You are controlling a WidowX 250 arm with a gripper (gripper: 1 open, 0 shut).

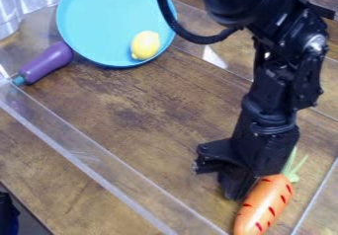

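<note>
My black gripper (227, 174) hangs low over the wooden surface at the lower right, just to the left of an orange toy carrot (264, 205) with red stripes and green leaves. The fingertips are dark and partly hidden by the gripper's body, so whether they are open or shut is hard to see; nothing shows held in them.
A blue plate (95, 20) holding a yellow lemon (145, 45) is at the upper left. A purple toy eggplant (47, 61) lies beside it. Clear plastic strips border the wooden surface (132, 120); its middle is bare.
</note>
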